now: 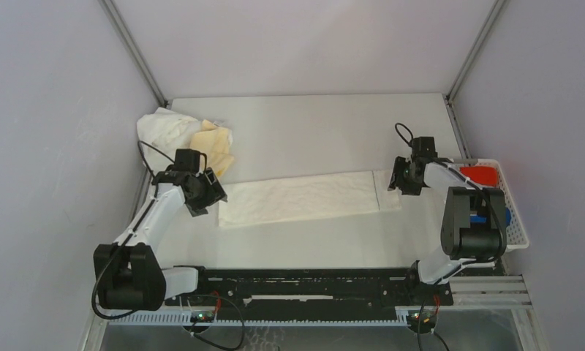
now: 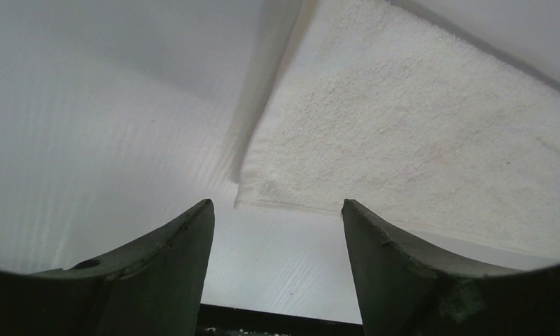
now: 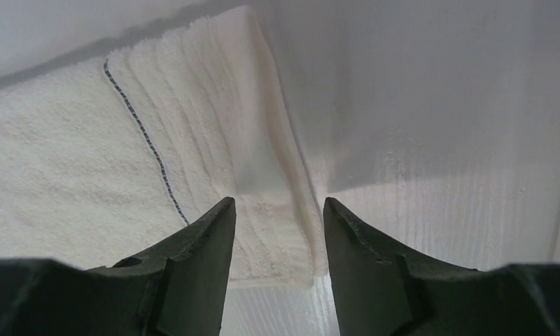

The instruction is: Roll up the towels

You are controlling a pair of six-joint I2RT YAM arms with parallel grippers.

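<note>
A white towel (image 1: 304, 197) lies as a long flat strip across the table, with a dark stitched line (image 3: 149, 143) near its right end. The right end (image 3: 263, 161) looks folded along its edge in the right wrist view. My right gripper is over that end, its fingers parted on either side of the edge with nothing clearly held. At the opposite end, my left gripper stands open above the towel's left corner (image 2: 253, 192), nothing between its fingers.
White cloths (image 1: 161, 131) and a pale yellow cloth (image 1: 215, 146) are heaped at the back left. On the right, a white basket (image 1: 520, 230) holds a red item (image 1: 480, 175) and a blue one. The table's front is clear.
</note>
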